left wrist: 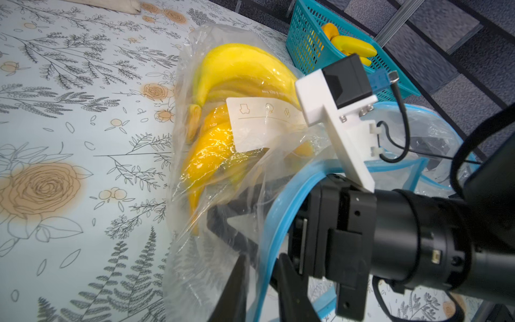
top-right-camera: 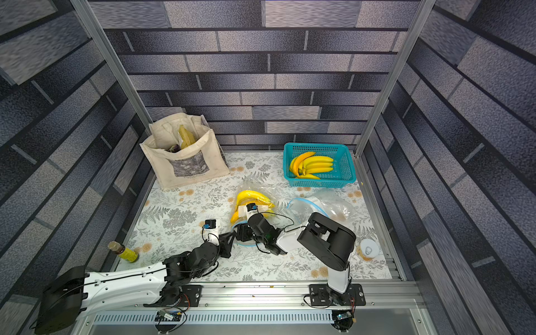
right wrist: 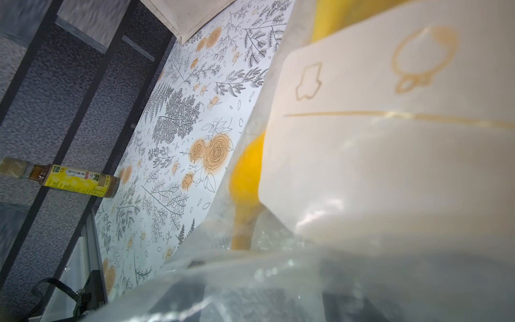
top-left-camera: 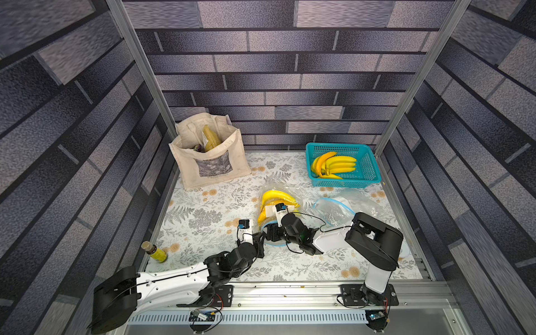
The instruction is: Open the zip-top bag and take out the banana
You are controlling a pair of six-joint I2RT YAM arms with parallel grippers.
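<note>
Yellow bananas (left wrist: 241, 64) lie inside the clear zip top bag (left wrist: 182, 257), partly covered by a white label (left wrist: 262, 120). The bag's blue zip edge (left wrist: 289, 206) is spread at the mouth. My right gripper reaches in through this mouth; through the plastic its fingers look parted, near the bananas, with nothing seen between them. In the right wrist view, plastic blurs the right fingers. At the bag's near left side is my left gripper, its fingers apart on either side of the blue edge. Whether they touch it, I cannot tell.
A teal basket (top-left-camera: 365, 181) with bananas stands at the back right, near another clear bag (top-left-camera: 360, 198). At the back left is a cloth bag (top-left-camera: 189, 173). A yellow-labelled bottle (top-left-camera: 159, 255) stands at the left. The table's left middle is free.
</note>
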